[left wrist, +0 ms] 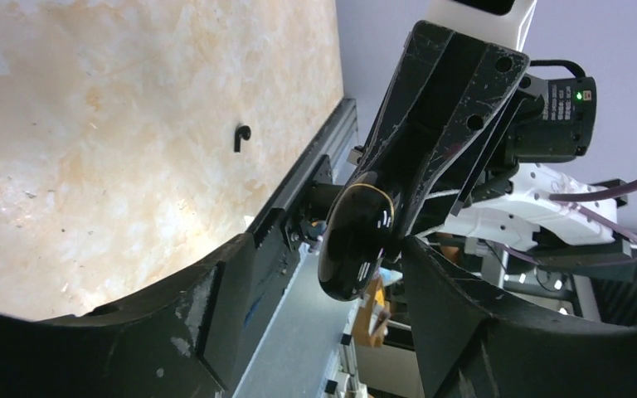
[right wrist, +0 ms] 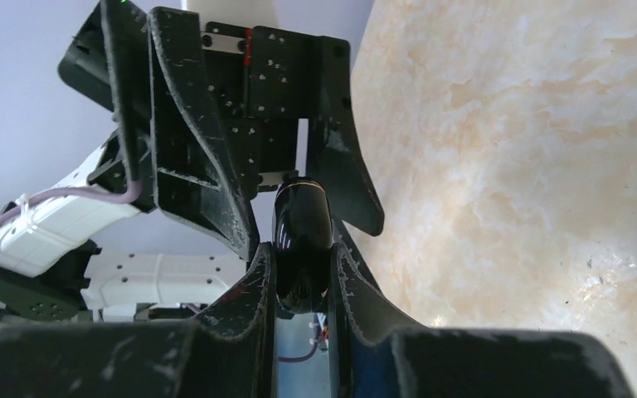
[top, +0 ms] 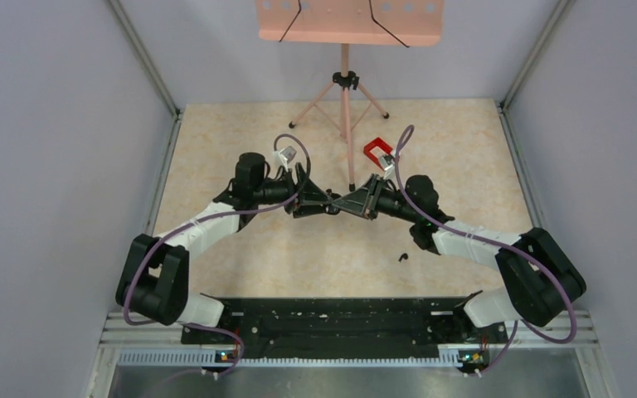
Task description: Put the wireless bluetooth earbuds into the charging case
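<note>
The glossy black charging case point(right wrist: 303, 220) with a gold line is held by my right gripper, which is shut on it near the middle of the table. My left gripper stands open around the near end of the case point(left wrist: 357, 240), its fingers either side of it in the left wrist view; whether they touch cannot be told. A small black piece, possibly an earbud point(top: 404, 256), lies on the table below the right arm point(left wrist: 241, 135).
A red open box point(top: 367, 150) lies at the back right beside the pink stand point(top: 346, 108). The front half of the table is mostly clear, down to the dark front rail point(top: 323, 327).
</note>
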